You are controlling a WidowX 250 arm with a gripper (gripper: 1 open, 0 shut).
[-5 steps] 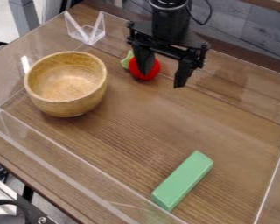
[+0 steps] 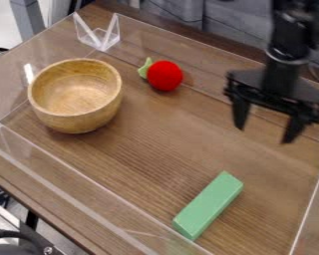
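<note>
My gripper (image 2: 267, 120) hangs at the right of the table, black and motion-blurred, its two fingers apart and pointing down over bare wood. A red tomato-like object (image 2: 163, 76) with a small green part lies at the back centre, apart from the gripper. A wooden bowl (image 2: 75, 112) sits at the left. A mint-green block (image 2: 209, 205) lies near the front, below and left of the gripper. Whether anything is between the fingers is hard to make out, but none shows.
The wooden table (image 2: 136, 164) has wide free room in the middle and front right. A small clear plastic item (image 2: 99, 35) stands at the back left. A clear plastic panel runs along the back right.
My gripper has moved to the right, away from above the red object, which is now fully in view. The bowl and green block have stayed put.
</note>
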